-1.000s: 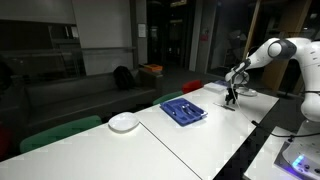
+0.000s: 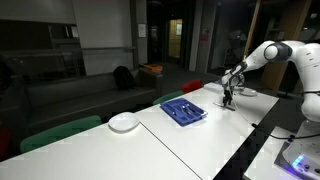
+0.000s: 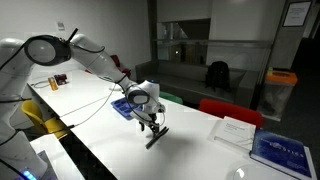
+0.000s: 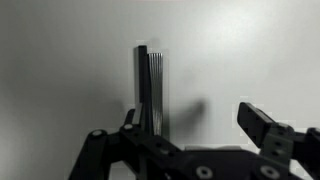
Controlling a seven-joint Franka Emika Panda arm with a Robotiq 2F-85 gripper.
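In the wrist view a silver fork [image 4: 156, 80] lies on the white table, tines toward the top of the picture. Right alongside it is a thin black strip [image 4: 143, 75], perhaps part of another utensil. The lower part of both is hidden behind my gripper, which is open with its fingers wide apart. The fork is nearer the left finger than the right one. From outside, my gripper [image 3: 152, 127] hangs low over the table, close to a dark slim object [image 3: 158, 137]. I cannot tell whether anything touches.
A blue tray [image 2: 183, 110] holding some utensils sits at mid table, and a white plate [image 2: 124, 122] lies farther left. Beyond the gripper are a white rack or board [image 3: 228, 135] and a blue box [image 3: 280, 151]. The front of the table is clear.
In exterior view 1 my gripper has shifted a little left and lower over the table. The tray and the plate have stayed put.
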